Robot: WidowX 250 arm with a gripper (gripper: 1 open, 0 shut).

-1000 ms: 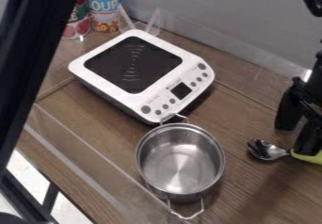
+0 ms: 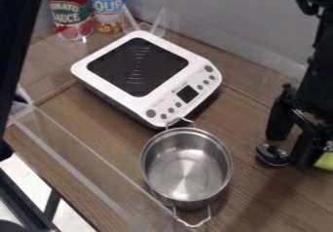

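Observation:
My black gripper [image 2: 294, 138] is at the right, low over the wood counter, its fingers open around or just above a metal spoon [image 2: 271, 154] with a yellow-green handle [image 2: 325, 162]; whether they touch it is hard to tell. A steel pot [image 2: 185, 168] with two wire handles stands left of the spoon. A white induction cooker [image 2: 146, 75] with a black cooking square sits behind the pot.
A tomato sauce can [image 2: 72, 9] and an alphabet soup can [image 2: 108, 2] stand at the back left. A pale wall runs behind. Bare counter [image 2: 247, 109] lies between cooker and gripper.
My gripper has shifted a little leftward over the spoon, now covering more of its handle near the bowl. The pot and cooker are unchanged.

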